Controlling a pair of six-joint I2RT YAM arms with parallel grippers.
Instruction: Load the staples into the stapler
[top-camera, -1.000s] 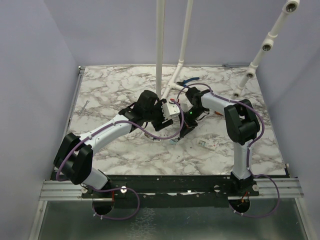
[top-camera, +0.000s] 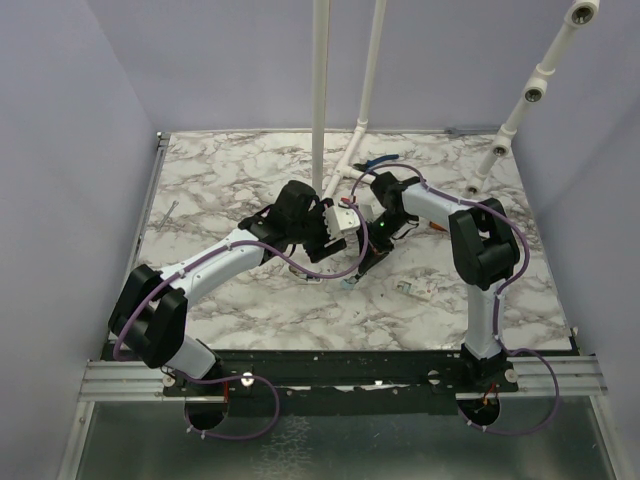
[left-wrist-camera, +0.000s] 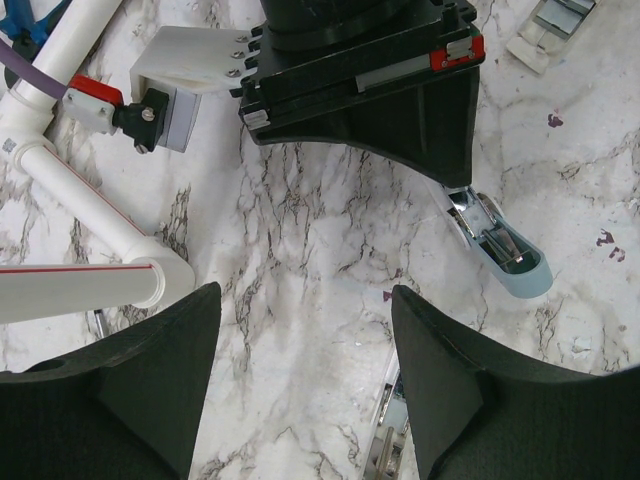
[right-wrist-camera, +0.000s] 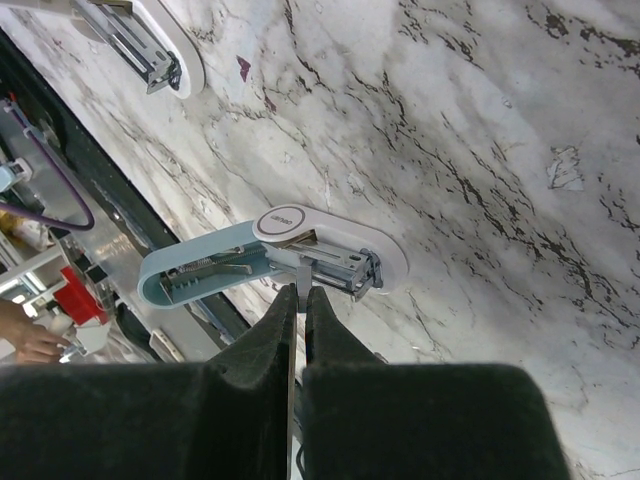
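An opened stapler lies on the marble table, with its teal cover (right-wrist-camera: 200, 262) swung to the left of the white base (right-wrist-camera: 385, 250). The metal magazine (right-wrist-camera: 340, 265) is exposed on the base. Right over it, my right gripper is shut with its tips close together. A small pale piece shows at those tips against the magazine; whether it is pinched or part of the stapler, I cannot tell. In the left wrist view the right gripper's body covers much of the stapler, and the teal cover (left-wrist-camera: 528, 275) pokes out below. My left gripper stands open and empty.
Another stapler (left-wrist-camera: 392, 425) lies below the left fingers, and a third (left-wrist-camera: 552, 28) is at upper right. White pipes (left-wrist-camera: 90, 200) and a blue-handled tool (top-camera: 376, 161) are behind the arms. The table's left side is mostly free.
Very little differs in the top view. The right arm's wrist has shifted by a tiny amount over the stapler; the left arm looks still.
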